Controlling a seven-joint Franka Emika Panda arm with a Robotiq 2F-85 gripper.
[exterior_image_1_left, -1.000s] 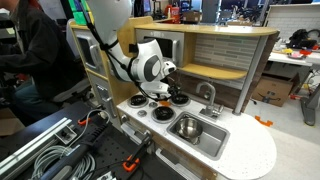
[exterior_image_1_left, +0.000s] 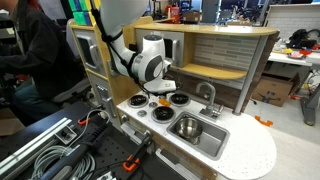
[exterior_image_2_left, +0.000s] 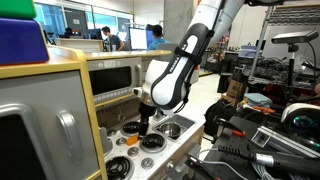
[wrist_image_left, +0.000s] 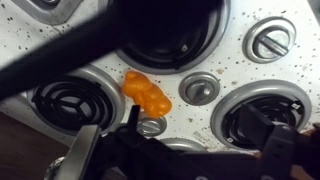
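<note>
A small orange object (wrist_image_left: 147, 92), lumpy in shape, lies on the white stovetop between the burners and knobs. It also appears as an orange patch (exterior_image_2_left: 131, 140) in exterior view 2. My gripper is above the stove, its dark fingers (wrist_image_left: 132, 128) spread wide at the bottom of the wrist view. Nothing shows between them. The orange object is up and to the left of the gap, close to the left finger. In exterior view 1 the white arm (exterior_image_1_left: 154, 58) reaches over the stove, and the fingertips are too small to make out.
Several coil burners (wrist_image_left: 75, 100) and round knobs (wrist_image_left: 270, 40) surround the orange object. A sink (exterior_image_1_left: 201, 137) with a metal pot (exterior_image_1_left: 191, 128) and a faucet (exterior_image_1_left: 208, 97) are to the right. A wooden shelf (exterior_image_1_left: 212, 65) stands behind the counter.
In exterior view 1 the arm's white upper part has turned and shifted slightly up and to the right. The pot and sink have stayed in place.
</note>
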